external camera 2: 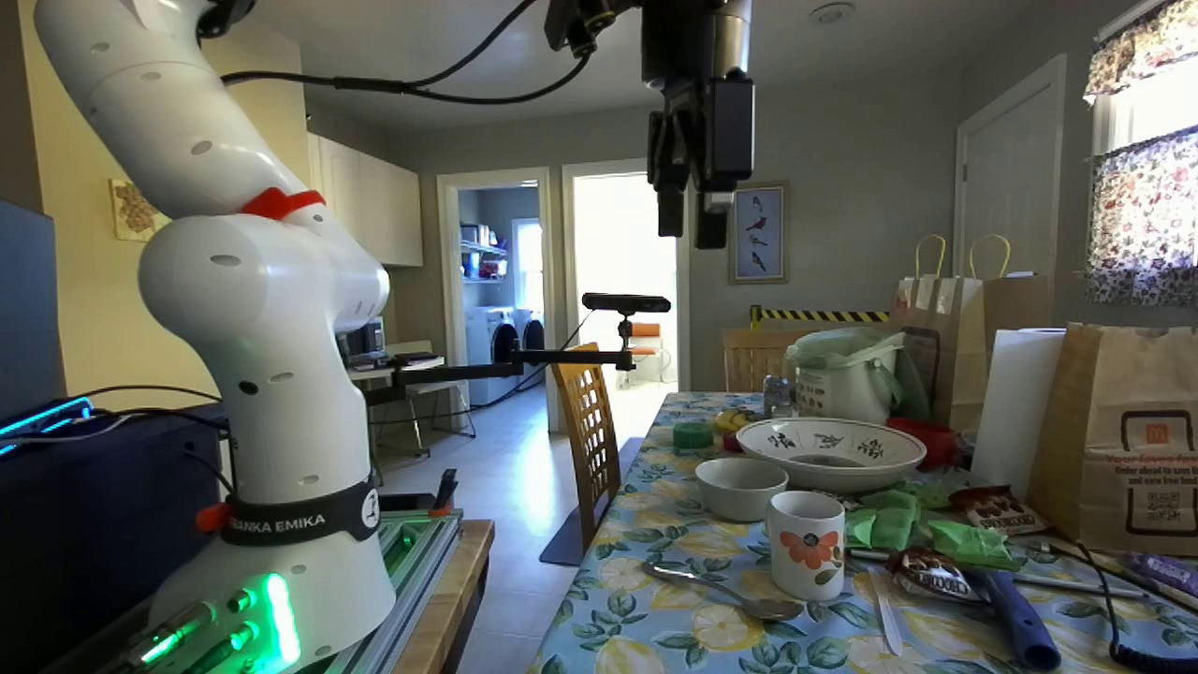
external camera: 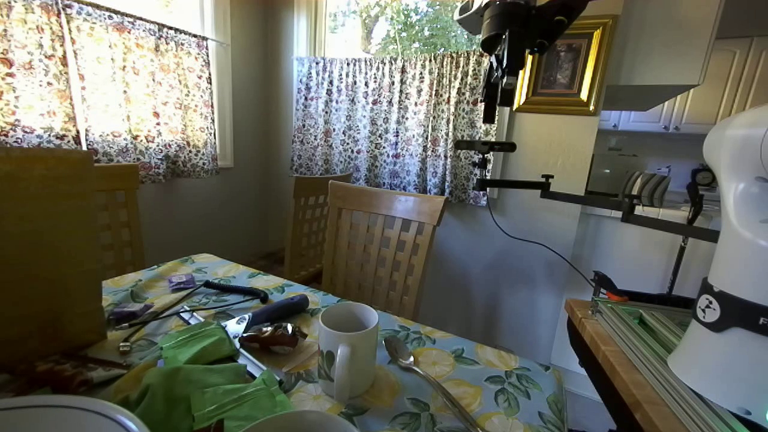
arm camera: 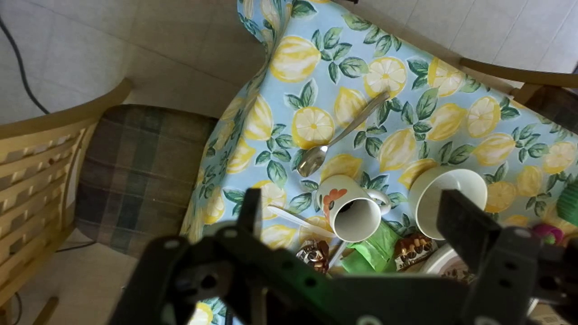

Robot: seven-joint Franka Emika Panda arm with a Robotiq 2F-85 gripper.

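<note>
High over the table, my gripper [external camera 2: 693,225] points downward, its fingers apart and nothing between them. The wrist view shows the two dark fingers [arm camera: 250,208] wide of each other, with the table far below. Between them in that view appears a white mug [arm camera: 344,197] with an orange flower; it stands upright on the tablecloth in both exterior views. Beside the mug lies a metal spoon [external camera 2: 719,590]. A white bowl [external camera 2: 741,489] sits just behind the mug in the second exterior view, and a larger patterned bowl [external camera 2: 831,453] stands farther back.
Green packets [external camera: 216,381], a chocolate wrapper [external camera 2: 929,573], a blue-handled tool [external camera 2: 1016,623] and a white plastic utensil [external camera 2: 886,612] crowd around the mug. Paper bags [external camera 2: 1134,438] and a white tub [external camera 2: 848,376] stand tall along the table. The tablecloth is clear around the spoon.
</note>
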